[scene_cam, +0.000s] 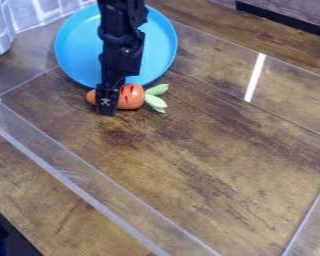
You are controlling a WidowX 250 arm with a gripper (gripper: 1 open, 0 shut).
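Note:
A toy carrot (pixel 129 97) with pale green leaves lies on the wooden table, just at the front edge of a blue plate (pixel 159 45). The black gripper (pixel 105 103) reaches down over the plate to the carrot's left part, its fingers around or against it. Whether they are closed on it is hard to tell, as the dark arm hides part of that area.
The wooden table (pixel 203 170) is clear to the right and front. Clear plastic edges run along the left and right sides. A pale container (pixel 0 25) stands at the top left.

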